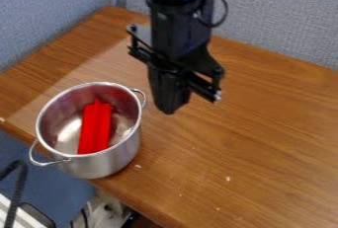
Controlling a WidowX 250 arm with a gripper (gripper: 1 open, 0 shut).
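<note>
A metal pot [125, 145] with side handles stands at the lower left of the table, and a red object [95, 125] lies inside it. The black gripper [168, 98] hangs above the table just right of and behind the pot, pointing down, with nothing visible in it; its fingertips are dark and blurred, and it looks shut.
The wooden table [264, 153] is clear to the right and at the back left. A grey textured wall [278, 20] stands behind it. Past the table's left edge at the bottom are a blue surface and cables.
</note>
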